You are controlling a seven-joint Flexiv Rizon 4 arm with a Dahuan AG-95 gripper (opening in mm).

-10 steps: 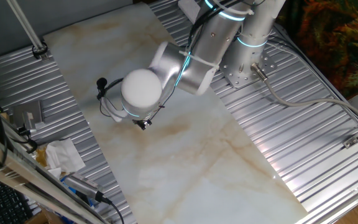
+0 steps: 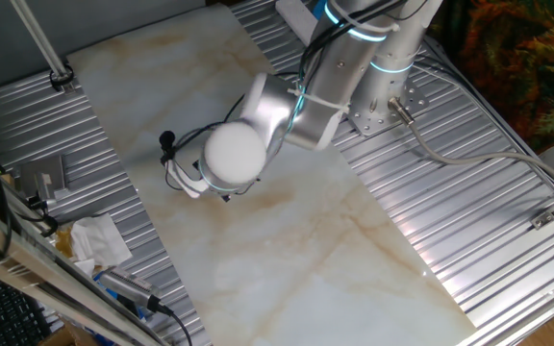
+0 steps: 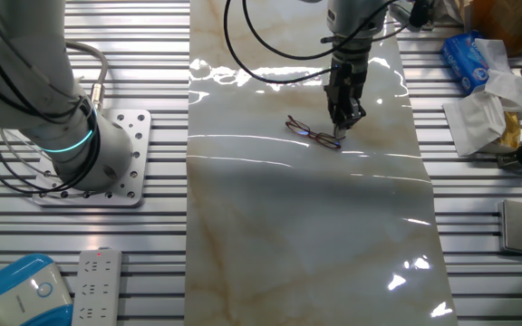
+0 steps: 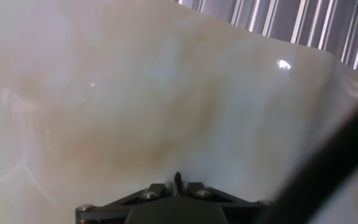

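Observation:
A pair of dark, thin-framed glasses (image 3: 312, 133) extends to the left from the tip of my gripper (image 3: 341, 133) in exterior view 2. In the wrist view, the black fingers (image 4: 156, 189) of the gripper are close together, with a small dark-brown piece of the glasses (image 4: 178, 178) showing between them. My gripper appears shut on one end of the frame. Whether the glasses touch the tabletop cannot be told. From exterior view 1 they are hidden beneath the white wrist cap (image 2: 236, 154).
The marbled board (image 3: 306, 244) is otherwise bare. Beyond its far side lie a blue tissue pack (image 3: 465, 62) and white tissues (image 3: 475, 122). A power strip (image 3: 97, 288) and a blue-white device (image 3: 27, 292) lie near the arm base (image 3: 107, 158). Cables loop beside the wrist.
Over the last second, in exterior view 1, the arm's wrist has shifted right and slightly downward in the picture, its forearm swinging along. Surrounding objects have stayed put.

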